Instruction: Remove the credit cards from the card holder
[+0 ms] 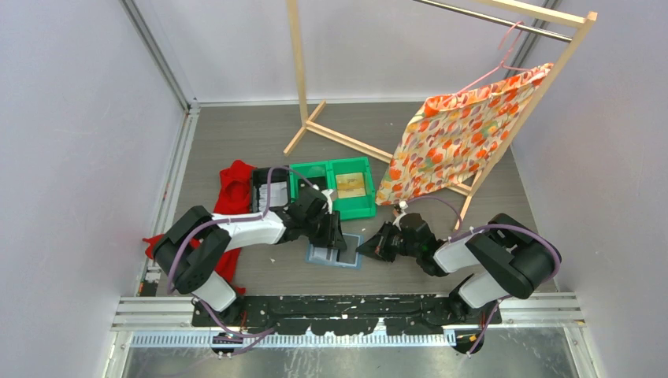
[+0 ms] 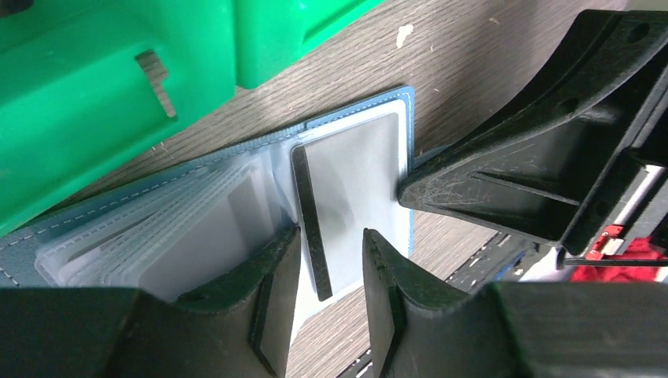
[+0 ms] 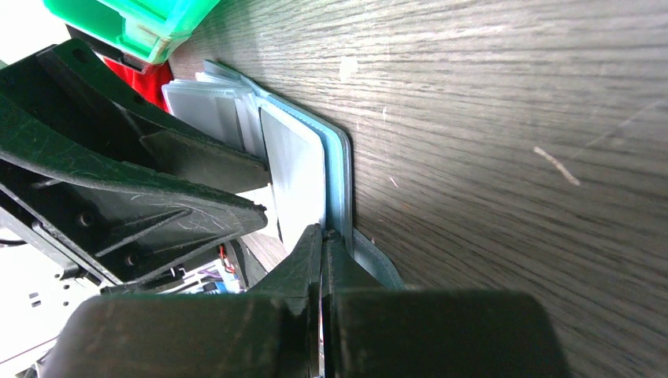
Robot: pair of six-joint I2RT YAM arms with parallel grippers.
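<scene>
The card holder (image 1: 321, 261) lies spread on the floor, a blue cover (image 2: 358, 106) with clear sleeves (image 2: 189, 224) on its left half. A grey-white card (image 2: 354, 181) with a dark stripe rests in the right half; whether a clear sleeve covers it I cannot tell. My left gripper is open above this card, its fingertips on either side of the dark stripe with nothing held between them. At the holder's right edge my right gripper is shut, its tips by the blue border; nothing shows between them.
Just behind the holder is a green two-part tray (image 1: 356, 213), with a black box (image 1: 258, 179) left of it. A red cloth (image 1: 235, 189) lies farther left. A wooden rack (image 1: 346, 142) with a patterned cloth (image 1: 465, 126) stands behind at right. Bare floor surrounds the holder's front.
</scene>
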